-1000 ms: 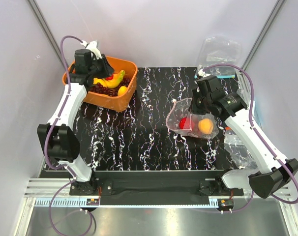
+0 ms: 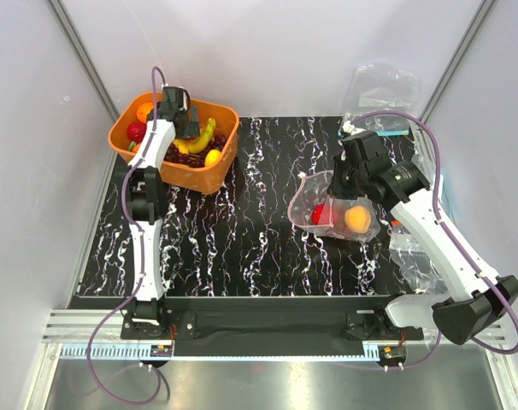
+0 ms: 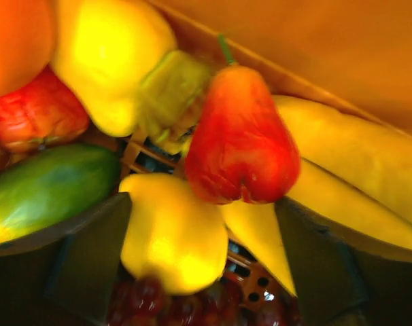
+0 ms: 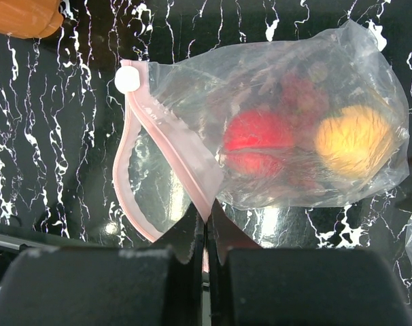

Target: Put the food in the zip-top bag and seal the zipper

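Note:
My left gripper is inside the orange bin [image 2: 209, 178], fingers apart with nothing held, around a red wax apple [image 3: 240, 142] and a yellow fruit [image 3: 172, 238]. Bananas [image 3: 355, 176], a mango [image 3: 49, 183], an orange and grapes surround them. The clear zip bag [image 4: 213, 88] lies on the dark table at the right, holding red fruit [image 4: 257, 139] and an orange-yellow fruit [image 4: 352, 142]. My right gripper is shut on the bag's pink zipper rim at its near end; the rim arches open on the left.
More clear bags [image 2: 379, 90] lie at the back right and along the right edge [image 2: 413, 260]. The middle of the dark marble table [image 2: 242, 248] is clear between bin and bag.
My left arm has swung and moved over the bin's fruit, its gripper turning. The right arm and bag have not moved.

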